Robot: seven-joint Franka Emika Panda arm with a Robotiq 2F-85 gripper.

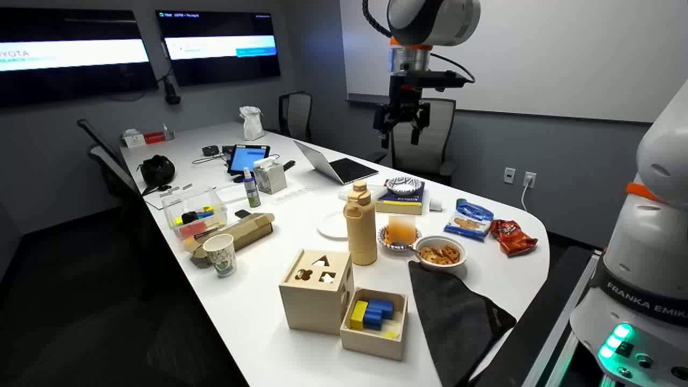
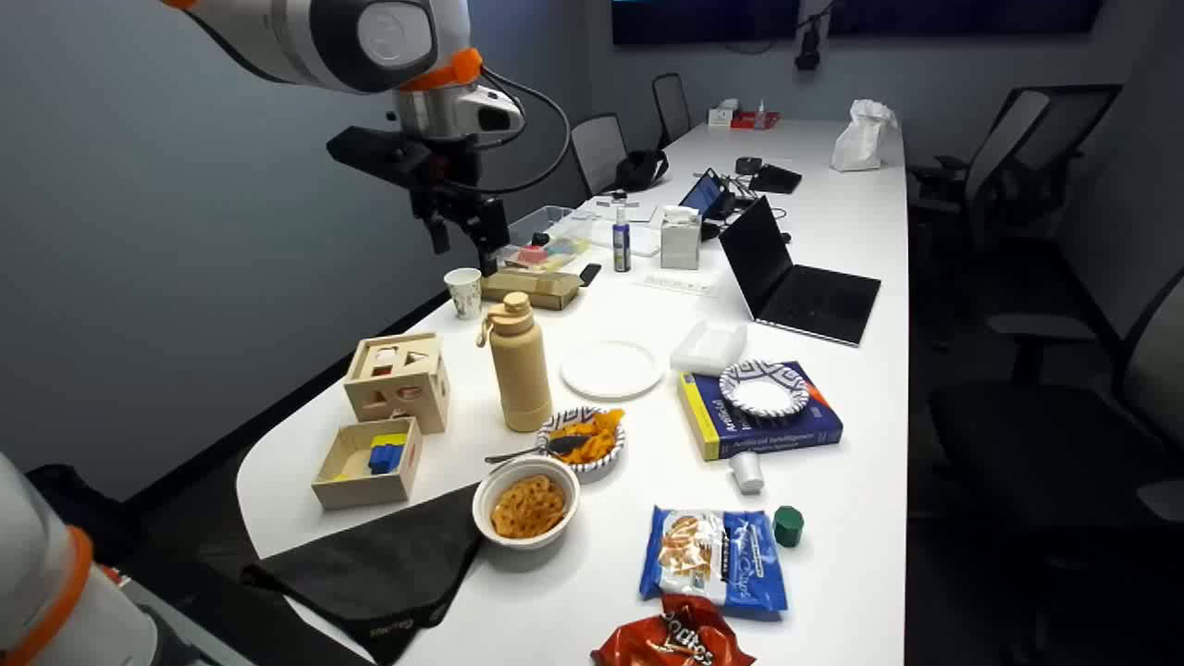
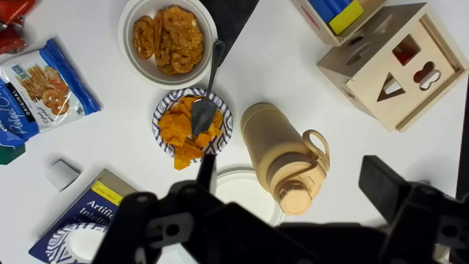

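Note:
High over the table my gripper stands open, its fingers wide apart and nothing between them. From the wrist view, a tan bottle stands upright below, between and ahead of the fingers. Beside it is a patterned bowl of orange chips with a dark spatula laid across it. A white bowl of pretzel crisps stands close to the chips. The wooden shape-sorter box sits near an open wooden tray holding blue and yellow blocks.
A white plate lies behind the bottle. Another patterned bowl rests on a blue book. Snack bags, a paper cup, a laptop and a black cloth also occupy the table.

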